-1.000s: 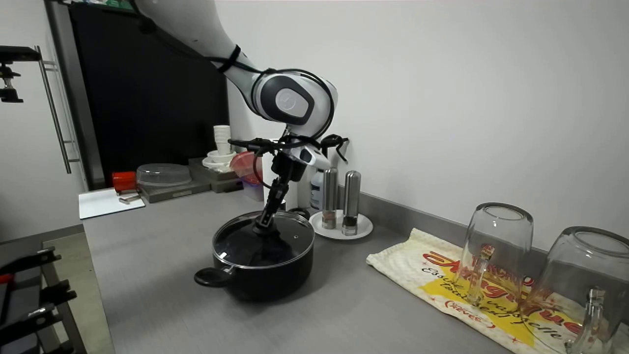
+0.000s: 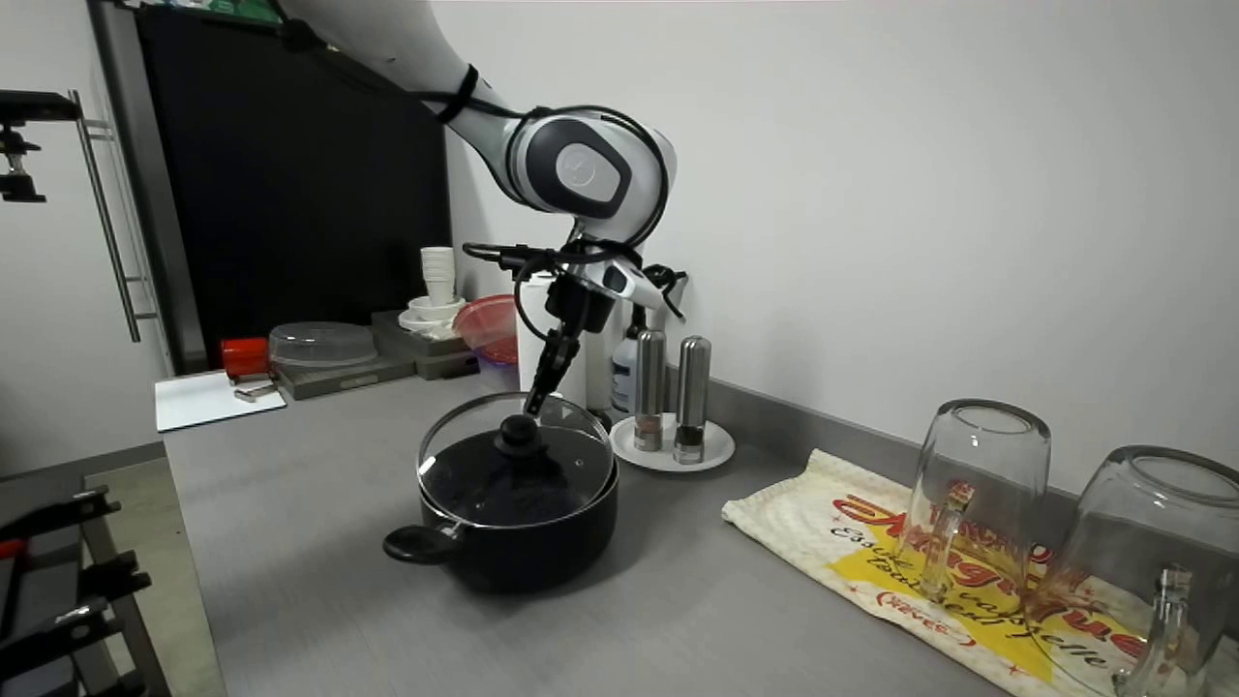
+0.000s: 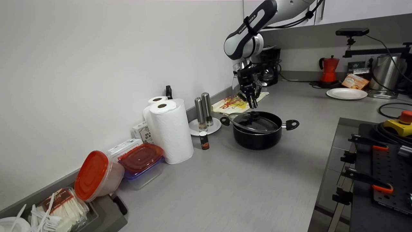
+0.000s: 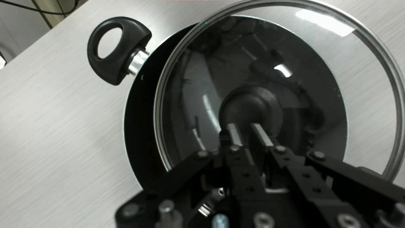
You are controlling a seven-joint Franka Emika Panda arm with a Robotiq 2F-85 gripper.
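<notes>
A black pot (image 2: 534, 552) stands on the grey counter. Its glass lid (image 2: 465, 470) sits askew and tilted on top. From the wrist view, the lid (image 4: 205, 95) is offset from the pot (image 4: 134, 125), leaving a dark crescent of the pot's inside uncovered by the near handle (image 4: 133, 38); its opposite side overhangs the rim. My gripper (image 2: 533, 409) is just above the lid's black knob (image 2: 518, 437). In the wrist view its fingers (image 4: 234, 135) stand a little apart with nothing between them, partly covering the knob (image 4: 250, 108).
Two metal mills (image 2: 691, 401) stand on a white plate (image 2: 720, 451) behind the pot, near paper towel rolls (image 3: 172, 131). Glass mugs (image 2: 982, 465) rest upside down on a cloth (image 2: 813, 500) to the right. Counter in front of the pot is clear.
My gripper has risen from the knob, which its fingers reached a second ago. The lid is now tilted, its far side higher. The pot has not moved.
</notes>
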